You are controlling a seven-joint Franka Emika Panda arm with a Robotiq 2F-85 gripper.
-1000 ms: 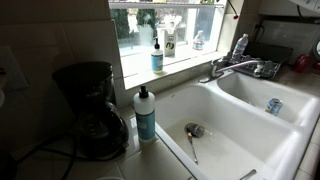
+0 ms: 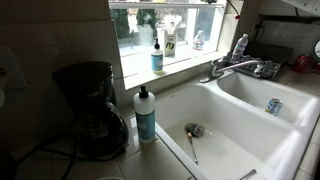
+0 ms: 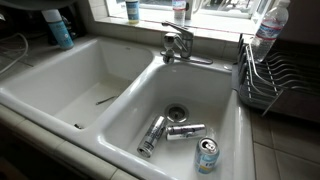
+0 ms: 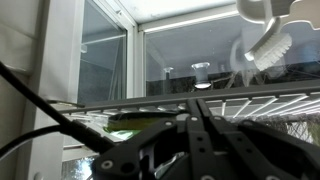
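In the wrist view my gripper appears shut, with nothing showing between its dark fingers. It faces a window and a wire rack. A green thing lies beyond the fingers, partly hidden. A white brush shows at upper right. Several cans lie or stand in one sink basin, among them an upright can and a silver can. The other basin holds a metal utensil. The gripper cannot be made out in either exterior view.
A pump bottle stands on the counter beside a black coffee maker. Another bottle is on the windowsill. The faucet rises behind the sink, near the dish rack. A dark cable crosses the wrist view's left side.
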